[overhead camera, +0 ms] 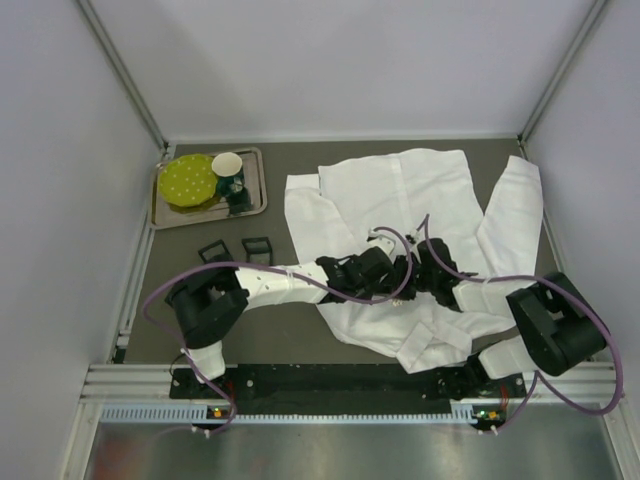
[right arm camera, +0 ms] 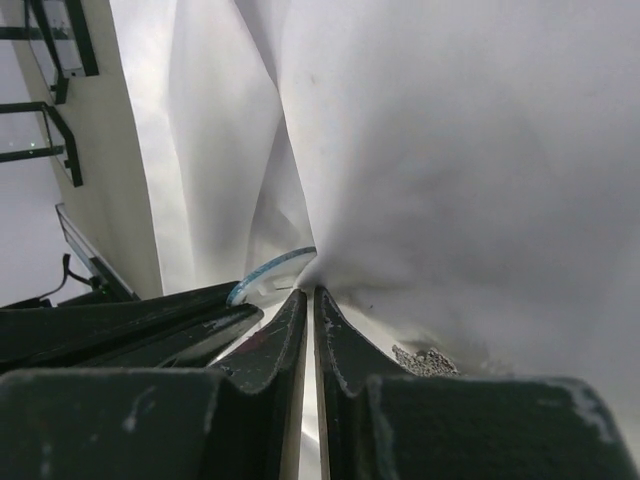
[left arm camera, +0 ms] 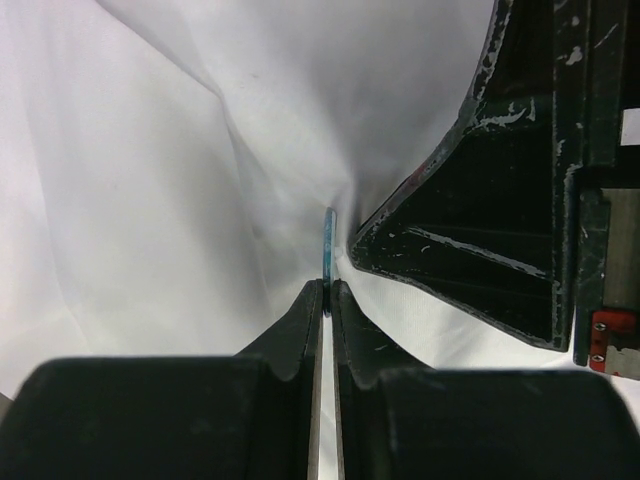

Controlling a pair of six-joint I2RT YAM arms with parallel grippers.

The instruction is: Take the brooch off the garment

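The white garment [overhead camera: 345, 215] is spread across the table. In the left wrist view, the brooch [left arm camera: 329, 240] appears as a thin blue edge, with my left gripper shut on it. From the right wrist view, the brooch's curved blue rim [right arm camera: 272, 265] lies against the cloth at the tips of the left gripper's black fingers [right arm camera: 130, 325]. Right beside it, my right gripper is shut on the garment, the white fabric reaching its fingertips. Whether the pin is still through the fabric is hidden.
A beaded ornament [right arm camera: 425, 361] sits on the cloth close to the right fingers. At the back left, a tray [overhead camera: 262, 190] bears a yellow-green round item [overhead camera: 187, 180] and a cup [overhead camera: 228, 170]. Two dark frames [overhead camera: 257, 249] stand left of the garment.
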